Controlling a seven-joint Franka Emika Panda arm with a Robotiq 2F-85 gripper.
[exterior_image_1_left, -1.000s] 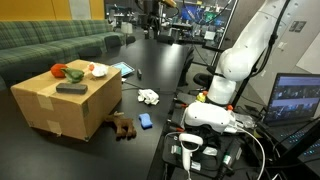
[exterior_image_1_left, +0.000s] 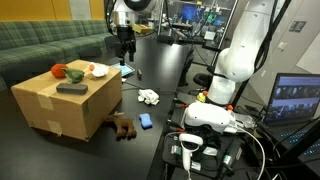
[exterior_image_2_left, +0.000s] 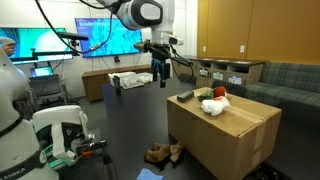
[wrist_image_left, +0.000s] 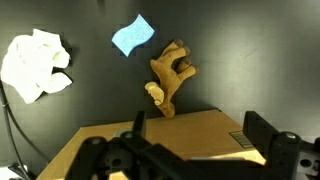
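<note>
My gripper is open, its fingers spread wide in the wrist view with nothing between them. In exterior view 1 the gripper (exterior_image_1_left: 125, 48) hangs above the table behind the cardboard box (exterior_image_1_left: 60, 115). On top of the box rest a red item (exterior_image_1_left: 59, 71), a green item (exterior_image_1_left: 74, 75), a white item (exterior_image_1_left: 99, 70) and a dark block (exterior_image_1_left: 72, 89). A brown plush-like toy (wrist_image_left: 172, 75) lies on the dark table beside the box, with a blue piece (wrist_image_left: 133, 35) near it. Off to one side is a crumpled white cloth (wrist_image_left: 34, 64).
A small dark upright object (exterior_image_1_left: 140, 75) and a light-blue flat item (exterior_image_1_left: 126, 70) are farther back on the table. Cables and a white device (exterior_image_1_left: 187, 142) lie near the arm's base. Open table surface surrounds the toy.
In exterior view 1 my gripper has come down and left from the upper right, nearer the box. The objects on the table and box have not moved.
</note>
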